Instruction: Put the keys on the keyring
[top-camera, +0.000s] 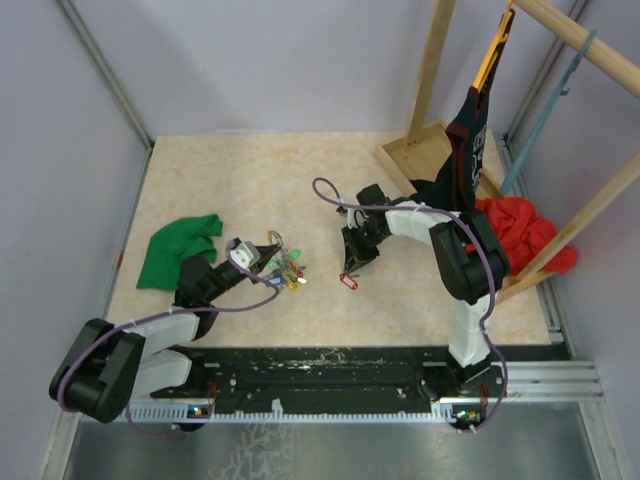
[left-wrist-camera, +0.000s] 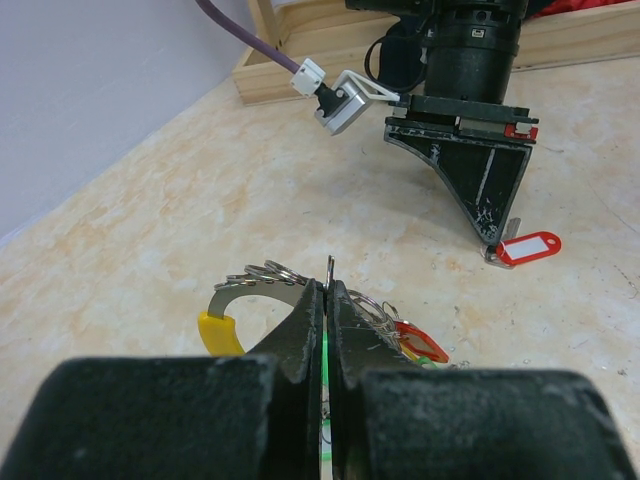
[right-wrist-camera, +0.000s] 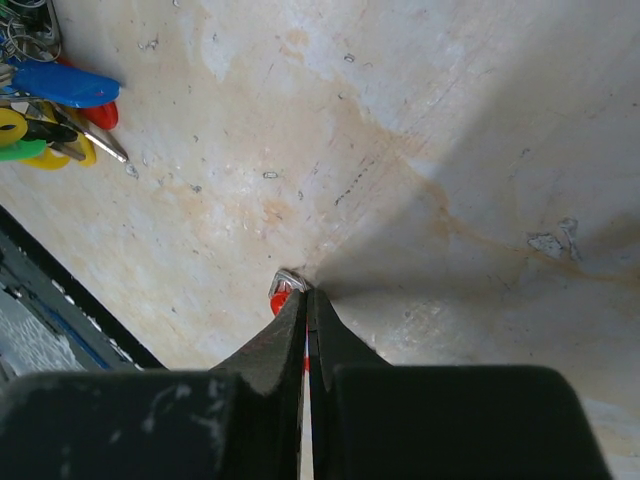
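Observation:
A red key tag (top-camera: 349, 282) with a small metal key and ring lies on the table; my right gripper is shut right at its metal end, and whether anything is between the tips I cannot tell. The same tag (left-wrist-camera: 530, 247) shows under the right gripper in the left wrist view. My left gripper is shut beside the pile of keys (top-camera: 290, 270) with coloured heads, a thin upright metal piece at its tips. The pile's yellow key (left-wrist-camera: 219, 332) and blue key (right-wrist-camera: 77, 83) show in the wrist views.
A green cloth (top-camera: 170, 250) lies at the left. A wooden tray (top-camera: 420, 150) with a frame, a hanging dark fabric and red cloth (top-camera: 530, 240) fills the right. The table's middle back is clear.

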